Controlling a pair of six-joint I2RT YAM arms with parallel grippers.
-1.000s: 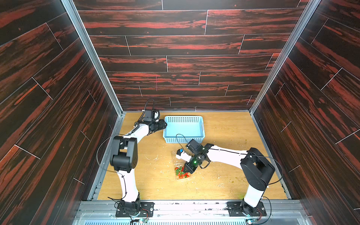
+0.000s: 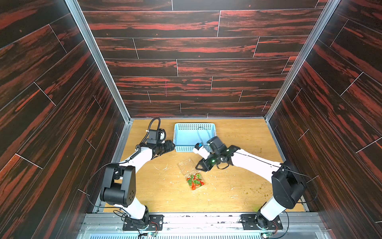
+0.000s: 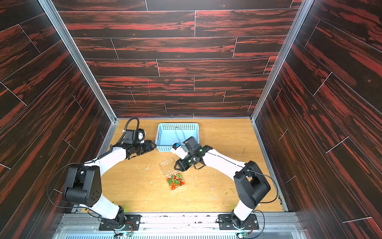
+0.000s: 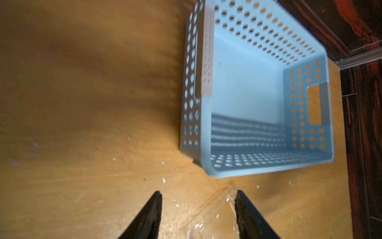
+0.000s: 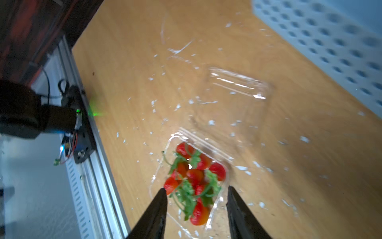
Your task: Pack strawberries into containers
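Observation:
A clear hinged container (image 5: 218, 198) holds several red strawberries (image 5: 195, 176) with green stems, its transparent lid (image 5: 234, 105) lying folded back flat on the table. Above and behind the container my right gripper hangs open, and nothing sits between its fingers. My left gripper is apart at the fingertips and empty, held by the left front corner of the blue basket (image 4: 206, 135). In the top left view the strawberries (image 2: 195, 181) are in plain sight, with the right gripper (image 2: 202, 166) just behind them.
The blue basket (image 2: 195, 148) stands empty at the back of the table. Small clear scraps and droplets dot the wooden table (image 2: 234, 195). Free room lies at the front left and on the right side.
My right gripper has lifted back and away from the strawberries toward the basket, uncovering the container. It turned slightly meanwhile. The left arm swung left, and its gripper came forward a little.

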